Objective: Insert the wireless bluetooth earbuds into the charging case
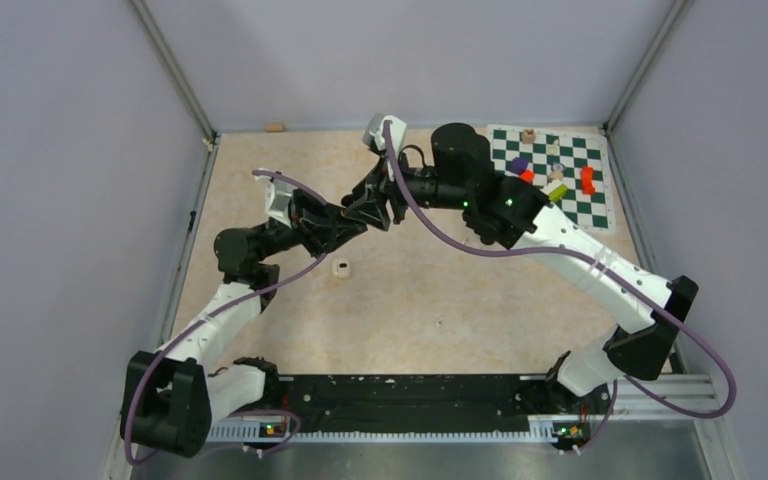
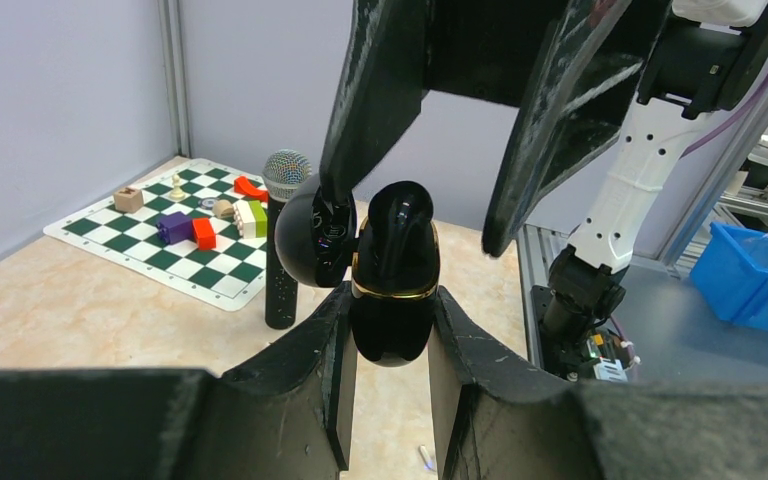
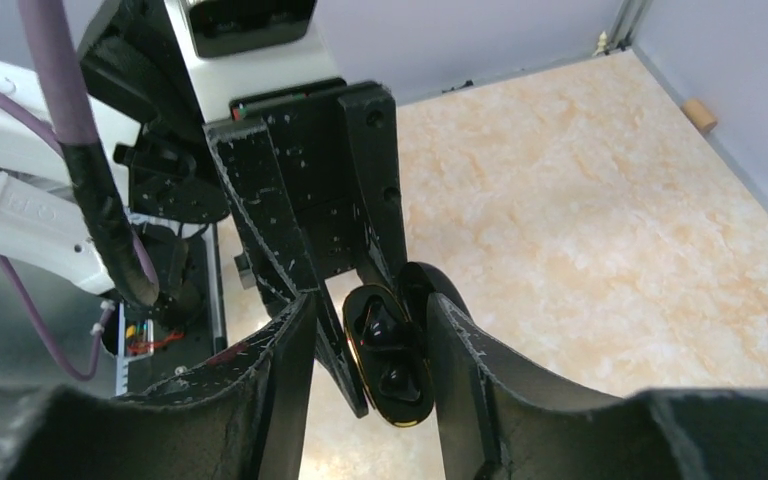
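The black gold-rimmed charging case (image 2: pixel 392 315) is held between the fingertips of my left gripper, its lid (image 2: pixel 310 230) hinged open to one side. In the right wrist view the case (image 3: pixel 400 390) faces me, with dark, glossy earbud shapes (image 3: pixel 380 330) in its wells; I cannot tell how fully they are seated. My right gripper (image 1: pixel 380 200) is right at the case, its fingers apart, with the case between them.
A chessboard (image 1: pixel 590 210) with blocks and pieces lies at the back right. A microphone (image 2: pixel 281 280) stands behind the case. A small white object (image 1: pixel 341 268) lies on the table, whose front middle is clear.
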